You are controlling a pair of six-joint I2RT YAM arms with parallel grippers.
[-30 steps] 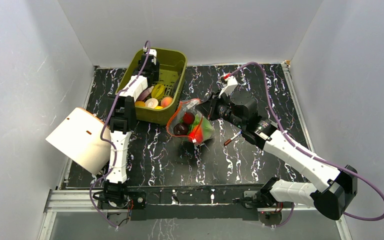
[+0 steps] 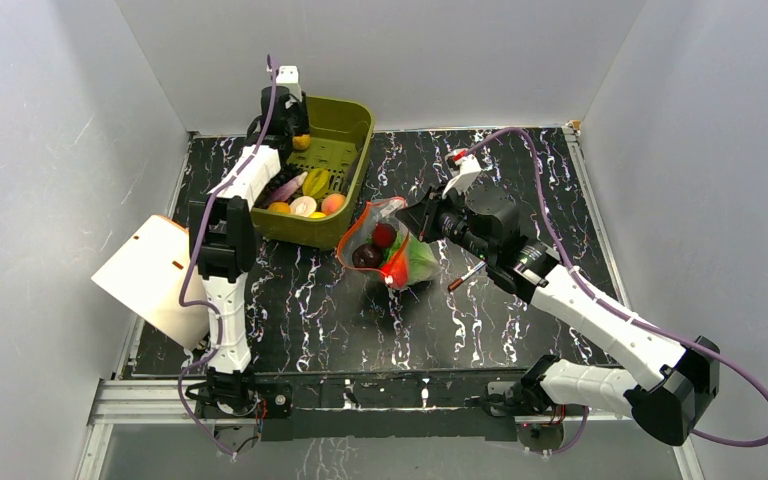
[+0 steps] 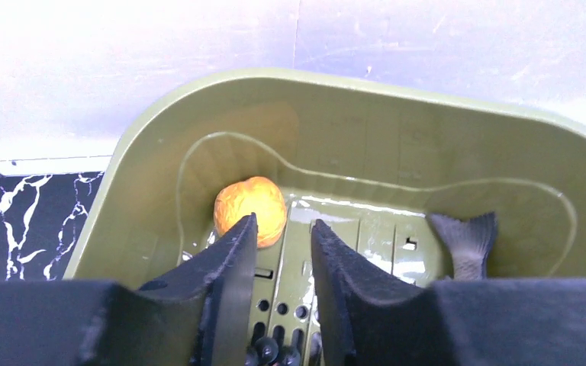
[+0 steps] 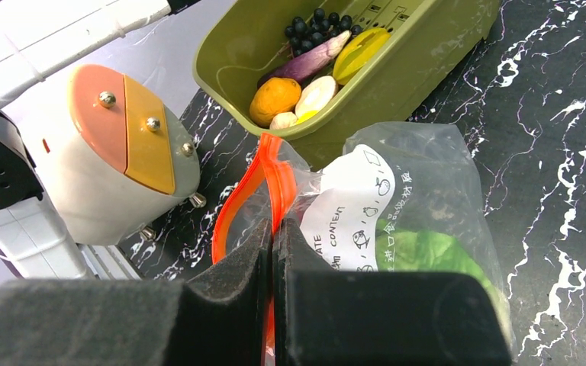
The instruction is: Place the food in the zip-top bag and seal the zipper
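My left gripper hangs over the back of the green bin [image 3: 427, 114], part open with nothing between its fingers, just in front of an orange round food [image 3: 250, 202]. A dark fish-tail shape [image 3: 462, 232] lies at the bin's right. Grapes, an eggplant [image 4: 313, 59], a starfruit [image 4: 359, 57] and other produce fill the front. My right gripper is shut on the orange zipper rim of the clear bag [image 4: 420, 183], holding it upright; the top view shows dark and red foods and greens inside the bag.
A white case [image 2: 155, 275] with coloured panels stands at the left. A red-handled tool [image 2: 460, 280] lies right of the bag. The table's front is clear. Walls surround the table on the back and sides.
My left gripper has risen and moved toward the bin's back left, uncovering the orange food. My right gripper and the bag have shifted very slightly.
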